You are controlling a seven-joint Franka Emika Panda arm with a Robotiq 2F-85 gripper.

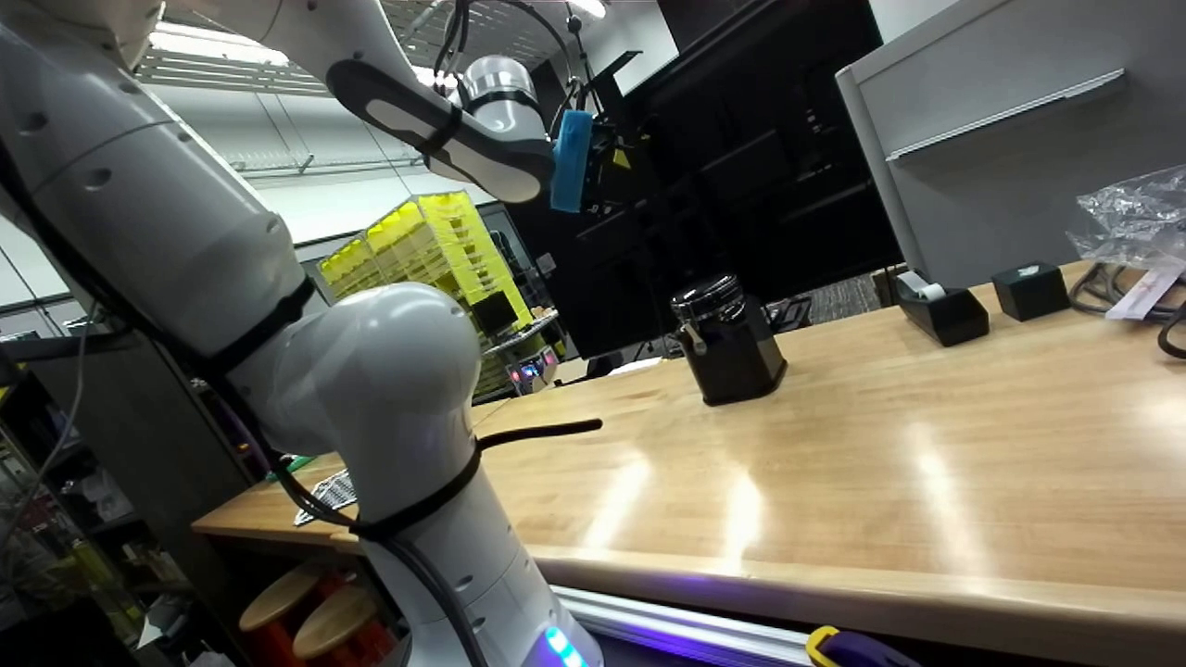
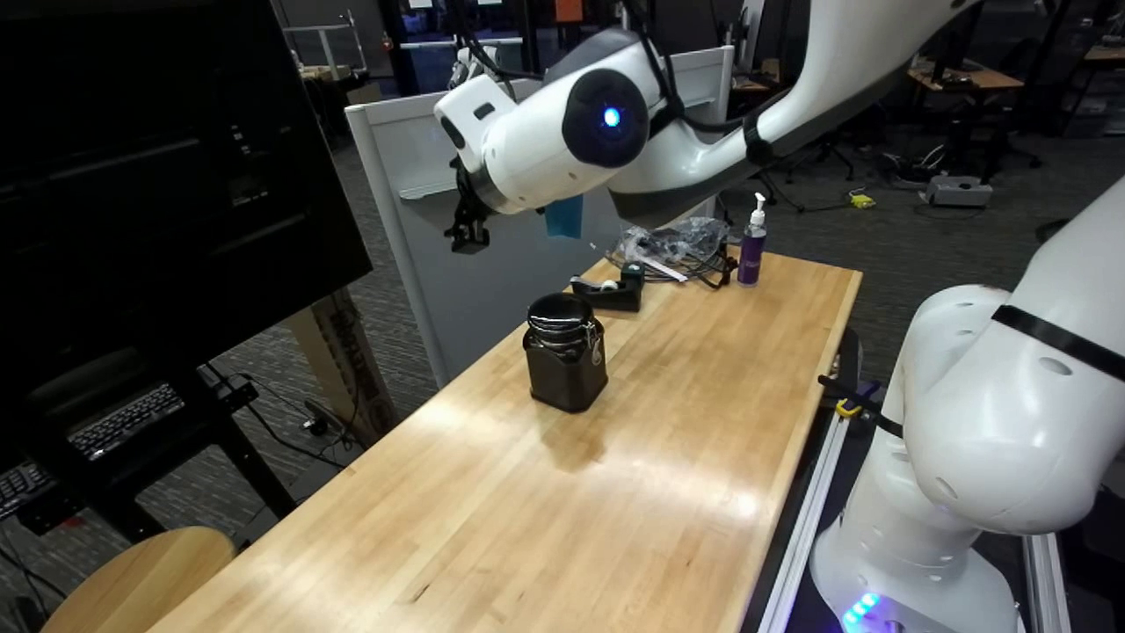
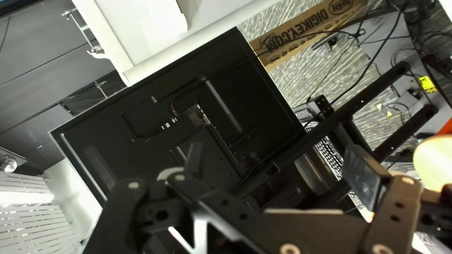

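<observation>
A black canister with a clasped lid stands upright on the wooden table. Each outside view has the same canister near the far long edge. High above the table and well apart from the canister is my gripper, pointing away past that edge. In the wrist view my gripper is open, its fingertips wide apart, and nothing shows between them. Behind them are a large dark screen and the floor; the canister is out of that view.
A black tape dispenser and a small black box sit toward the far end. Beyond are cables, a plastic bag and a purple pump bottle. Much of the tabletop is bare.
</observation>
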